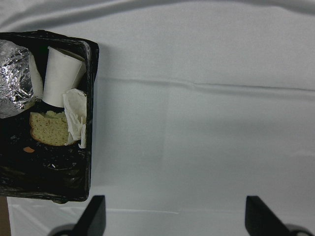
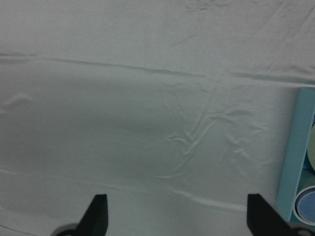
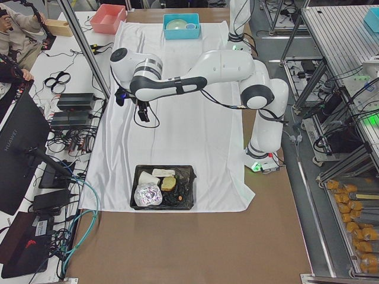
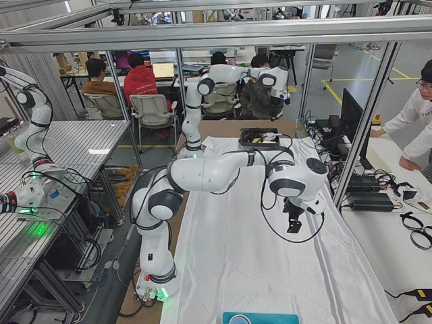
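A black tray (image 1: 49,182) sits on the white cloth, holding crumpled foil (image 1: 12,73), a white paper cup (image 1: 61,76), a slice of bread (image 1: 47,130) and crumpled paper (image 1: 76,113). My left gripper hangs open above the cloth beside it. At the other end of the cloth, a blue bin (image 2: 295,142) holds a blue-white cup (image 2: 306,204) and a pale round item, partly out of frame. My right gripper hangs open over bare cloth beside that bin. Neither gripper has anything between its fingers.
The middle of the cloth (image 3: 177,136) is clear. A red bin (image 3: 108,19) stands on the side table, alongside cables, electronics and a monitor (image 3: 21,154). A metal post runs along that table, and people sit or stand nearby.
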